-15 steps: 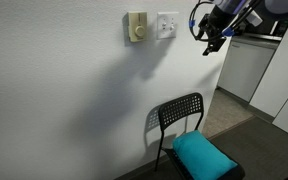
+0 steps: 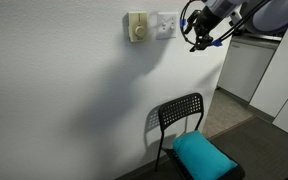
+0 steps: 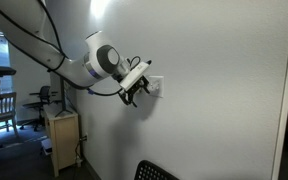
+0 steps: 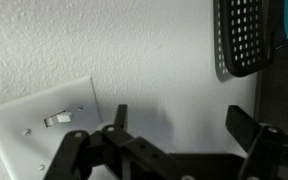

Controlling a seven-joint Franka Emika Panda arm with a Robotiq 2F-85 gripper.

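A white switch plate (image 2: 168,25) is mounted on the white wall. In the wrist view the plate (image 4: 19,130) fills the lower left, and its small toggle (image 4: 58,118) sticks out. My gripper is open, its two dark fingers wide apart with only bare wall visible between them. The plate lies to the left of the left finger (image 4: 121,118). From the first exterior view, the gripper (image 2: 193,45) hangs to the right of the plate and a little lower. The second exterior view has the gripper (image 3: 136,88) close to the plate (image 3: 156,84), partly covering it; contact cannot be judged.
A beige box with a round dial (image 2: 137,26) sits on the wall left of the plate. Below stands a black chair (image 2: 180,108) with a teal cushion (image 2: 204,156). White cabinets (image 2: 246,70) are at the right. The wall between plate and chair is bare.
The plate, dial box and chair stay where they were.
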